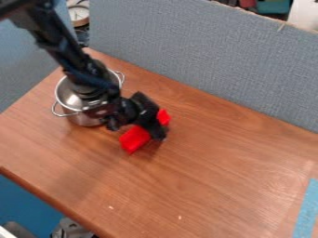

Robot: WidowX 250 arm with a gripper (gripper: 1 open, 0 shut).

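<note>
A red object (pixel 136 140), elongated and lying on the wooden table (pixel 211 167), has my gripper (pixel 152 128) over its upper right part, shut on it as far as the view shows; the fingertips are partly hidden. Left of it stands a steel pot (pixel 70 99) with wire handles, partly covered by my dark arm.
A grey padded wall (pixel 199 56) runs along the back of the table. A light blue strip (pixel 304 206) lies at the right edge. The middle and right of the table are clear. A metal item (pixel 69 230) is at the lower left.
</note>
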